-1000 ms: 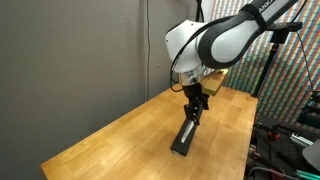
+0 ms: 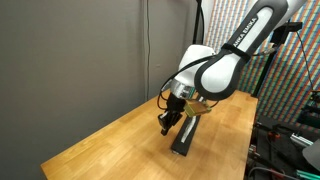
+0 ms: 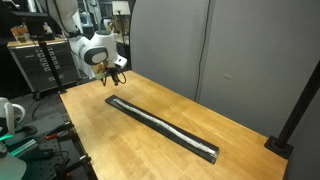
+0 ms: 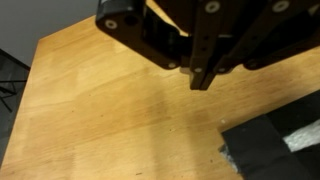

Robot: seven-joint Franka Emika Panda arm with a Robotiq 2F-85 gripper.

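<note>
A long black strip (image 3: 160,125) with a white band along its middle lies flat on the wooden table. Its near end shows in exterior view 1 as a black piece (image 2: 183,140), partly behind the arm. My gripper (image 2: 165,126) is over bare wood to the left of that end. Seen from the wrist, the gripper has its fingertips together, and I cannot make out anything between them. The strip's black end (image 4: 265,150) fills the lower right corner there, apart from the fingers. In exterior view 2 the gripper (image 3: 117,78) is beyond the strip's far end.
Bare tabletop (image 2: 110,150) stretches widely to the left. A grey partition (image 2: 80,70) stands along the table's back. A dark post (image 3: 288,130) rises at the table's right edge in exterior view 2.
My gripper has moved left, from near the strip to over bare wood, and the arm has turned and lowered with it. The strip has stayed put.
</note>
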